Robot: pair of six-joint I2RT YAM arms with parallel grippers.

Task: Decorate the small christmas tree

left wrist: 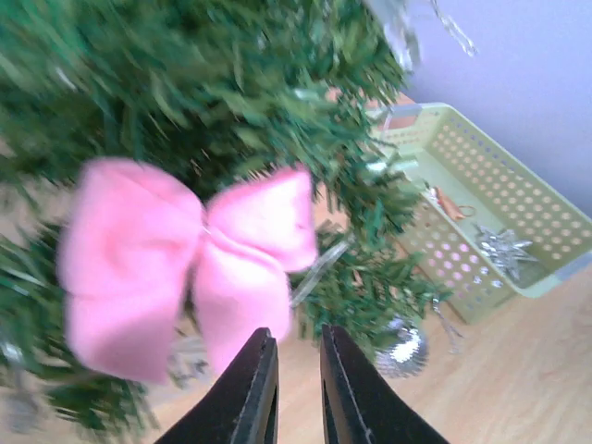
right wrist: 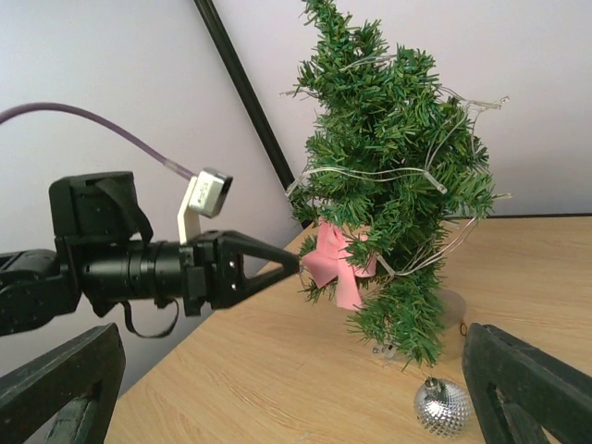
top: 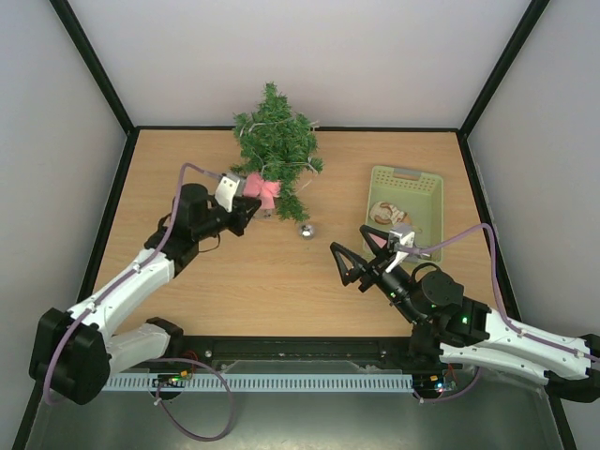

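Note:
The small green tree [top: 281,141] with a light string stands at the back centre. A pink bow [top: 262,190] [right wrist: 338,264] is on its lower branches. My left gripper [top: 248,211] is just in front of the bow, its fingertips slightly apart with nothing between them. A silver ball [top: 307,231] [right wrist: 442,407] lies on the table by the tree. My right gripper [top: 345,251] stands open over the table near the basket, nothing visible between its fingers.
A green basket [top: 427,192] on the right holds several ornaments, partly hidden by my right arm. The front middle of the table [top: 262,300] is clear. Walls surround the back and sides.

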